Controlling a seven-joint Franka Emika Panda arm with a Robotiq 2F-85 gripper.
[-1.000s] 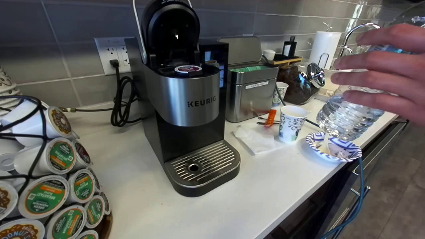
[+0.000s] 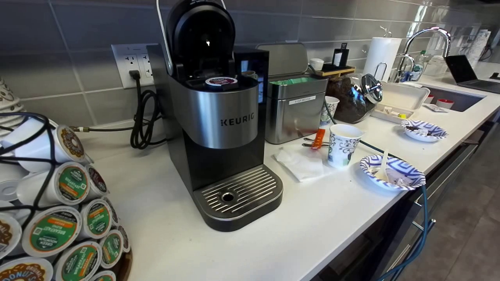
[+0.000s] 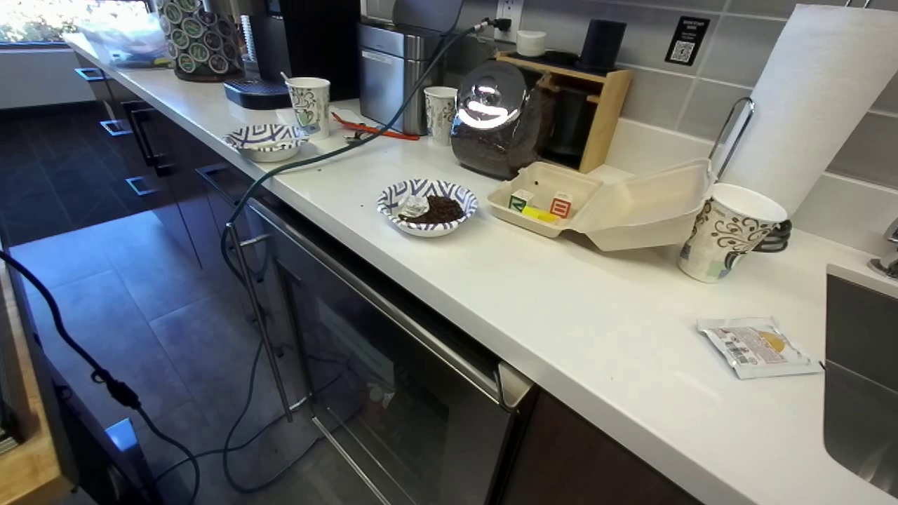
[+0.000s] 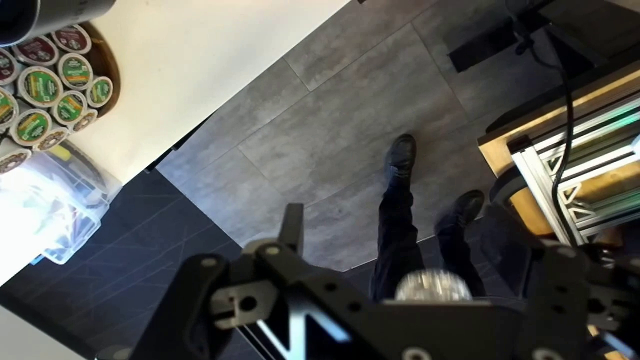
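Observation:
In the wrist view my gripper points down over the floor, well away from the counter. One dark finger (image 4: pixel 292 227) stands up plainly on the left; the right one is dark and blurred, with a wide gap between. A blurred pale ribbed thing (image 4: pixel 433 285) shows low in the middle; I cannot tell what it is. The gripper is out of both exterior views. The Keurig coffee maker (image 2: pixel 215 121) stands with its lid up and a pod (image 2: pixel 221 81) in its holder. Its drip tray (image 2: pixel 241 192) is empty.
A rack of coffee pods (image 2: pixel 70 220) stands left of the machine. To its right are a paper cup (image 2: pixel 343 145), a napkin (image 2: pixel 300 164) and a patterned bowl (image 2: pixel 403 173) at the counter edge. A person's legs (image 4: pixel 396 222) stand below my gripper.
A hand with a clear water bottle was above the bowl at the right of exterior view 1; both are gone from it. The coffee maker and cup have not moved.

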